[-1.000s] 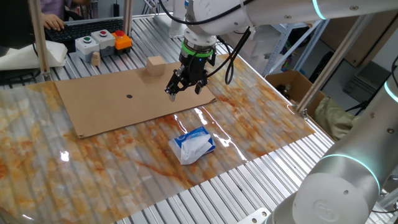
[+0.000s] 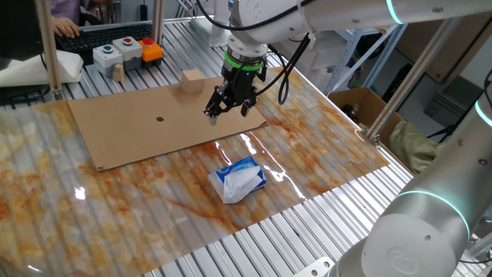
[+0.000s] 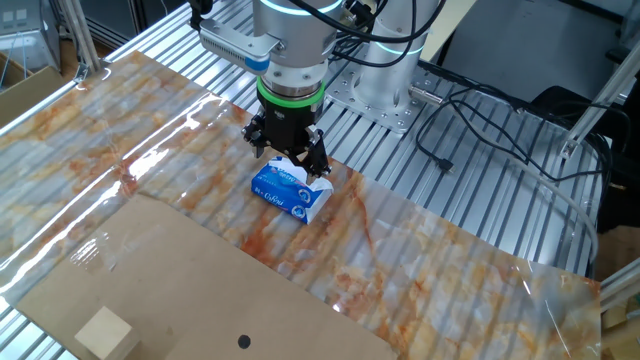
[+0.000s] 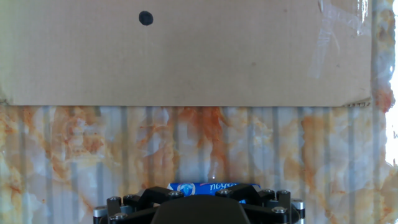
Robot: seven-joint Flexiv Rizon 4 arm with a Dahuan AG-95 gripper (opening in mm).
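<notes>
A blue and white tissue packet [image 2: 240,181] lies on the marbled sheet, a white tissue showing from it. In exterior view 2 the blue packet [image 3: 287,190] appears just beyond and below the black gripper [image 3: 288,160]. The wrist view catches only a strip of the blue packet [image 4: 214,186] behind the gripper's body. High above the sheet, my gripper [image 2: 228,115] hangs with its fingers spread apart, open and empty. It is clear of the packet.
A flat cardboard sheet [image 2: 131,138] with a black dot lies on the marbled cover [image 2: 154,208]. On its far edge sits a small wooden block [image 2: 192,81]. Push-button boxes [image 2: 129,52] stand at the back left. Much of the marbled cover is bare.
</notes>
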